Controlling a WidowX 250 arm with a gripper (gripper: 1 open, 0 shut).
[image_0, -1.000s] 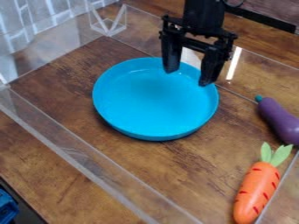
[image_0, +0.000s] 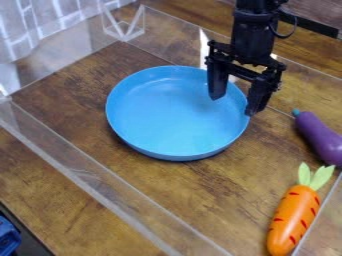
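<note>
A black gripper (image_0: 238, 88) stands open at the upper right rim of a round blue plate (image_0: 174, 115), its fingers hanging apart with nothing visible between them. The plate is empty and lies on a wooden surface. A toy eggplant (image_0: 318, 138) lies to the right of the plate, and a toy carrot (image_0: 294, 218) with green leaves lies at the lower right. Whether the fingertips touch the plate cannot be told.
Clear transparent barriers run along the left and bottom of the wooden area. A blue object (image_0: 8, 238) sits at the lower left corner. The wood left of and below the plate is bare.
The gripper has shifted slightly from where it was, over the plate's upper right rim. The plate, eggplant and carrot look unmoved.
</note>
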